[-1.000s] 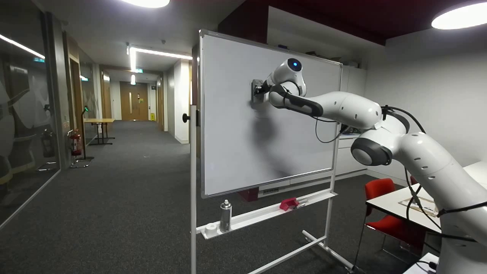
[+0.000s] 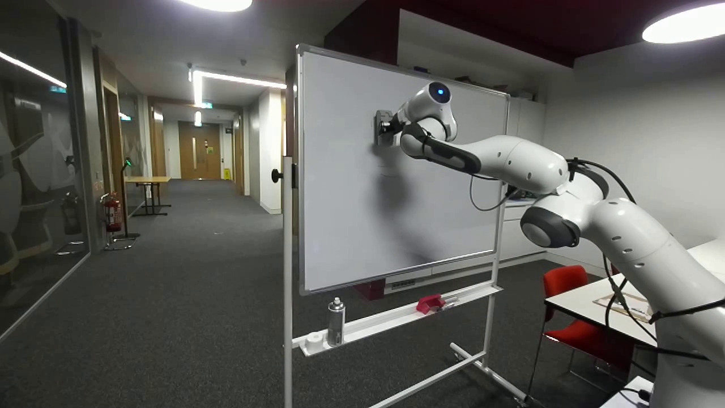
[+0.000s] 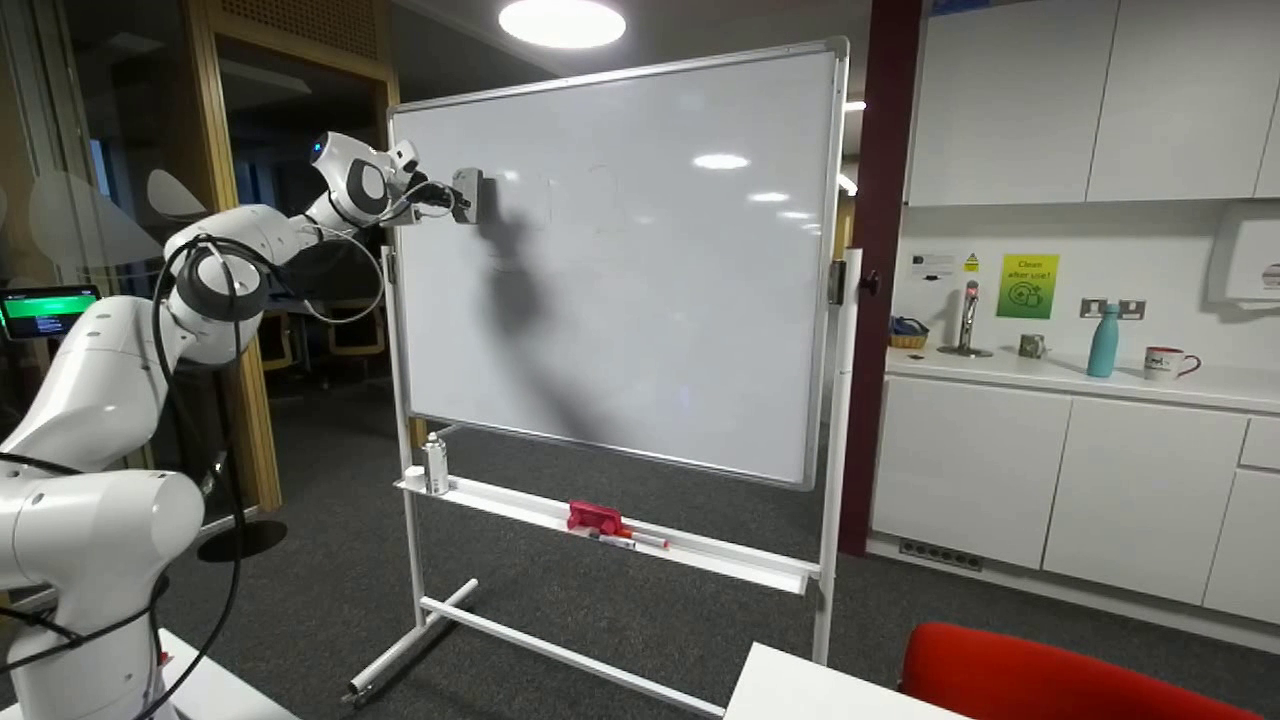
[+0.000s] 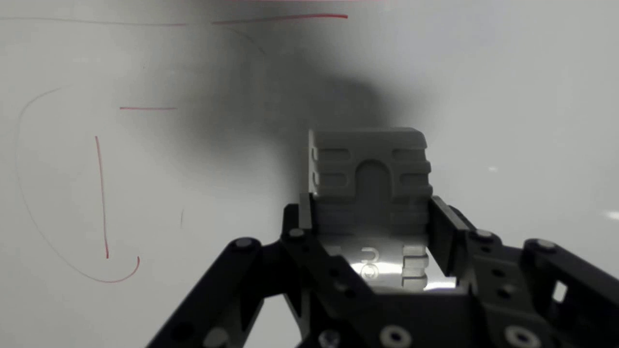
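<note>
A grey ribbed eraser (image 4: 371,191) sits between the two black fingers of my gripper, which is shut on it. Behind it is the whiteboard (image 2: 340,197), and the eraser (image 2: 382,139) appears at or very near its surface, in the upper part. From the other side, the eraser (image 3: 467,196) shows near the board's upper left. Whether its face fully touches the board cannot be made out. Red strokes (image 4: 101,197) and a faint curved line (image 4: 29,209) mark the board left of the eraser in the wrist view. Another red line (image 4: 284,19) runs along the top.
Below the board, a tray (image 3: 720,560) holds a spray can (image 3: 435,463), a red holder (image 3: 594,517) and markers (image 3: 645,539). A white table (image 3: 816,690) and red chair (image 3: 1032,672) stand in front. Most of the board face is unobstructed.
The gripper and eraser have moved slightly upward along the board, and the wrist has risen a little. The tray and its items look unchanged.
</note>
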